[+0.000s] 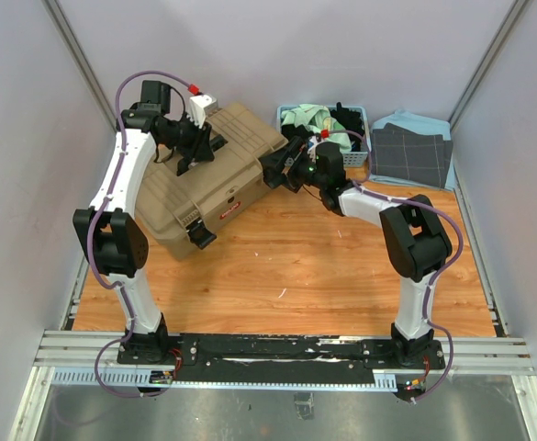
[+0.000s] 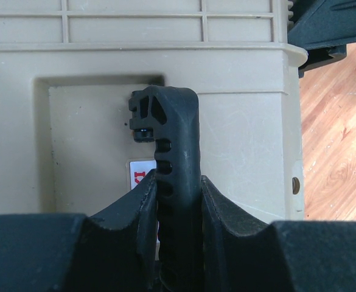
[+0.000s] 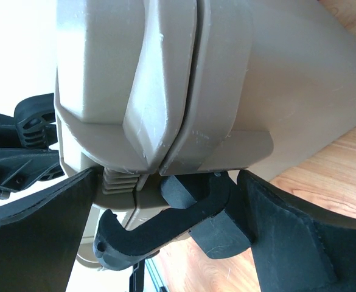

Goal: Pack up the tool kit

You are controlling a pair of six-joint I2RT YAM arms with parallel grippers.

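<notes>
A closed tan hard case [image 1: 240,133] stands at the left of the table. In the left wrist view my left gripper has its fingers against both sides of the case's black handle [image 2: 179,131], which crosses the recess in the lid. At the case's right end, my right gripper stands open. A black latch [image 3: 159,234] shows between its fingers, hanging off the case's edge with a gap to the left finger. The other black latch [image 1: 199,232] juts out from the case's front left.
A light blue basket [image 1: 354,160] of cloths stands behind my right arm. Folded dark grey cloth [image 1: 406,154] lies on light blue cloth at the back right. The wooden table [image 1: 286,266] is clear in the middle and front.
</notes>
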